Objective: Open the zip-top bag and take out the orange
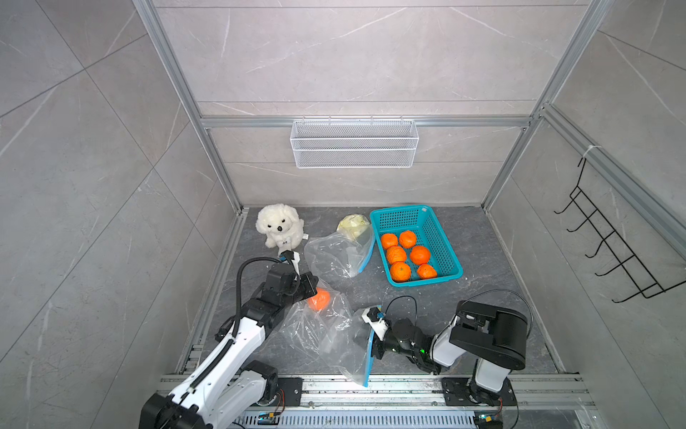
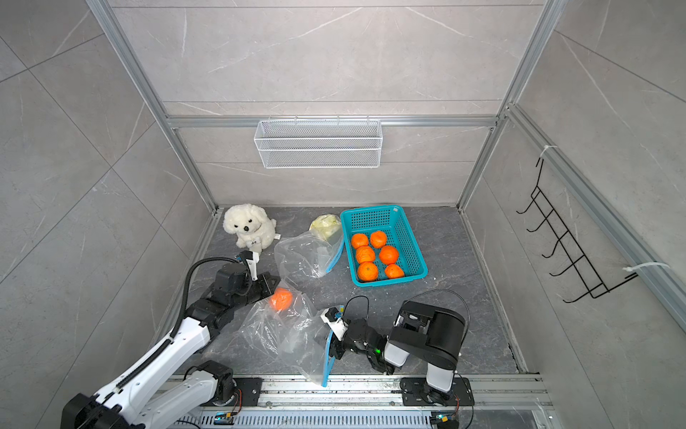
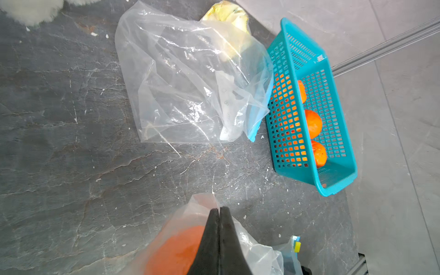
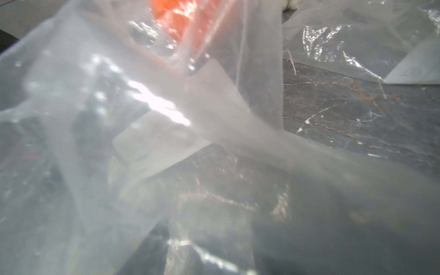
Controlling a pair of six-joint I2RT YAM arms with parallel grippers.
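The clear zip top bag [image 1: 339, 339], with a blue zip strip [image 1: 369, 357], sags between my two arms. Inside it, the orange [image 1: 318, 299] lies close to my left gripper. That gripper is shut on the bag's far corner, and plastic gathers on both sides of its dark fingers [image 3: 211, 243]. At the bag's zip end is my right gripper. Its fingers [image 4: 144, 249] look parted, seen dimly through plastic that covers much of the right wrist view. Whether they are inside the bag's mouth cannot be made out.
Farther back lies a second clear bag [image 3: 183, 82] with a pale yellow item [image 3: 229, 18]. A teal basket [image 1: 446, 257] of several oranges [image 1: 420, 254] stands right of it. A white plush dog [image 1: 279, 225] sits back left. The table's right side is clear.
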